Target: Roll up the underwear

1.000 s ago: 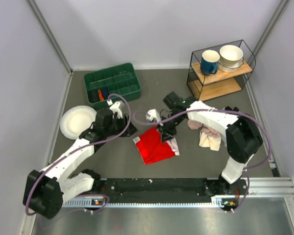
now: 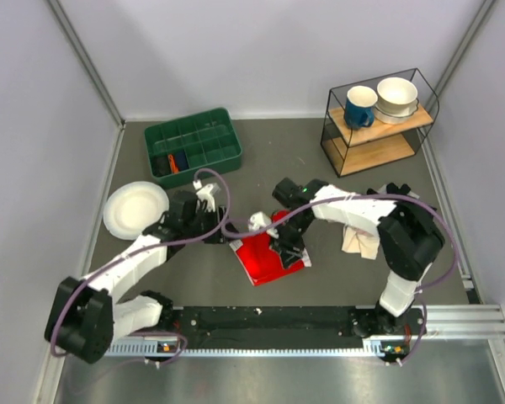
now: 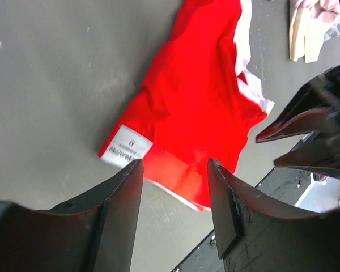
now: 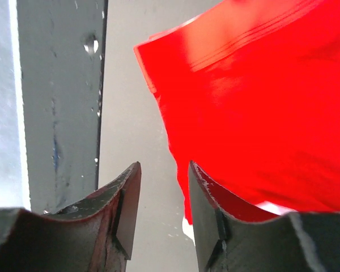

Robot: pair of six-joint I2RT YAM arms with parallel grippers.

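The red underwear (image 2: 261, 257) lies spread on the grey table, its white waistband with a label (image 3: 126, 144) showing in the left wrist view. Just left of the cloth in the top view hovers my left gripper, fingers parted and nothing between them. My right gripper is above the cloth's right front part, its fingertips also apart. In the right wrist view, one finger (image 4: 207, 195) overlaps the edge of the red fabric, and bare table shows in the gap. Whether it touches the cloth, I cannot tell.
Behind to the left stand a green divided box (image 2: 204, 139) and a white plate (image 2: 135, 209). A wire shelf (image 2: 374, 147) with a mug and bowls is at the back right. Other folded cloths (image 2: 360, 241) lie to the right.
My right gripper moved toward the front over the underwear. The left arm moved a little. The underwear's outline looks about the same where visible.
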